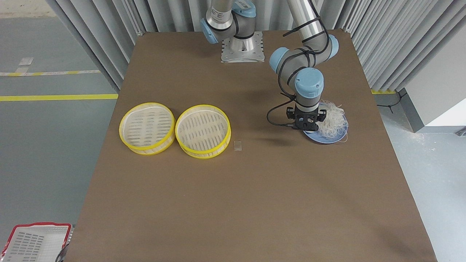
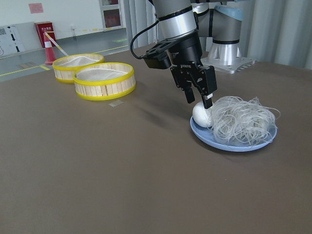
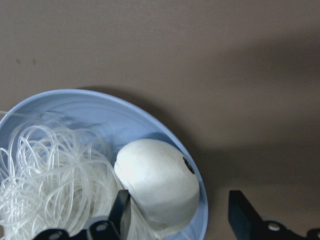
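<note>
A blue plate (image 1: pixel 323 139) (image 2: pixel 229 147) (image 3: pixel 110 107) holds a pile of translucent white strands (image 1: pixel 332 118) (image 2: pixel 243 122) (image 3: pixel 50 185) and a smooth white rounded piece with a dark spot (image 2: pixel 200 115) (image 3: pixel 157 182). My gripper (image 2: pixel 199 100) stands open just over the plate, its two fingers apart around the white piece as seen from the wrist. One finger is over the strands, the other past the rim. In the front view my gripper hides much of the plate.
Two yellow-rimmed round steamers (image 1: pixel 203 128) (image 1: pixel 146 126) sit left of centre on the brown table (image 1: pixel 262 196). A robot base (image 1: pixel 242 54) is at the back edge. The front of the table is clear. A red-rimmed basket (image 1: pixel 37 242) is beside the table.
</note>
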